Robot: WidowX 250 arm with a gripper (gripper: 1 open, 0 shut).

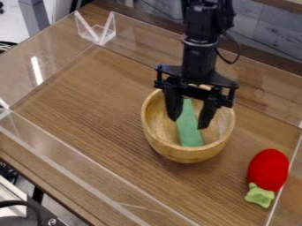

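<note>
My black gripper point(189, 113) reaches down into a light wooden bowl point(177, 152) in the middle of the table, its two fingers spread open on either side at the upper part of a green elongated object point(189, 133) that lies in the bowl. Whether the fingertips touch the green object cannot be told.
A red object with a pale green end point(268, 171) lies at the right near the table's edge. A clear plastic holder point(97, 28) stands at the back left. The left of the wooden table point(83, 124) is otherwise clear.
</note>
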